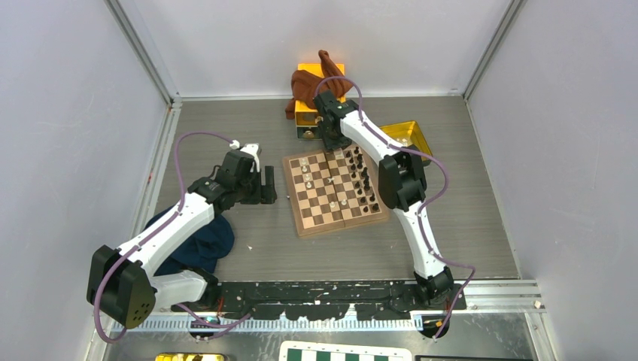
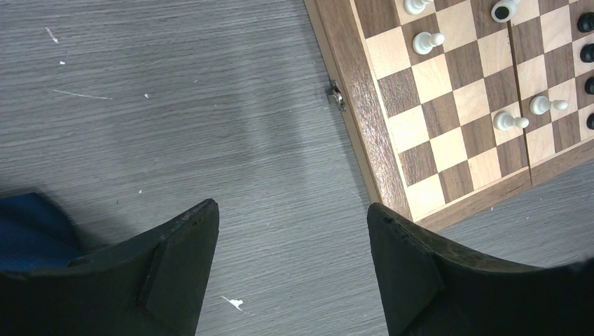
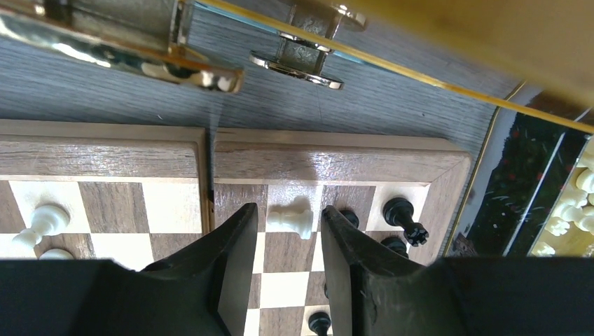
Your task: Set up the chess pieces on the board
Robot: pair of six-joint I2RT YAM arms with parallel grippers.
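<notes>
The wooden chessboard (image 1: 316,218) holds black pieces (image 1: 366,183) along its right side and scattered white pieces (image 2: 425,43) elsewhere. My right gripper is open over the board's back edge; a white piece (image 3: 294,220) lies on its side on a square between and beyond the fingertips, as seen in the right wrist view. Near it are an upright black piece (image 3: 399,213) and other black pieces. My left gripper stands open over bare table left of the board, nothing between its fingers.
A yellow tray (image 3: 571,231) of white pieces lies right of the board. A yellow box with metal latches and a brown cloth (image 1: 305,86) stands behind it. A dark blue cloth (image 1: 203,244) lies front left. The table in front of the board is clear.
</notes>
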